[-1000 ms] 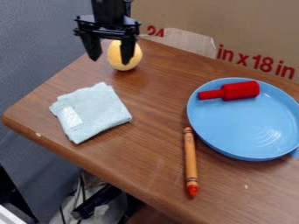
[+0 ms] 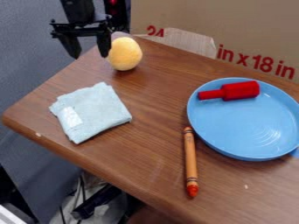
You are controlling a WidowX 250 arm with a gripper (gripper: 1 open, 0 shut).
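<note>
The black gripper hangs at the top left, its two fingers spread apart with nothing seen between them, just left of a pale yellow round object near the table's back edge. A folded light-blue cloth lies at the left of the table. An orange crayon-shaped stick lies in the middle right, beside a blue plate that holds a red cylindrical object with a handle.
A cardboard box stands along the back. The wooden table has bare room in its middle and front. Its left edge drops to a grey area.
The gripper has moved left, away from over the yellow round object, which now shows more fully. The objects on the table have not visibly moved.
</note>
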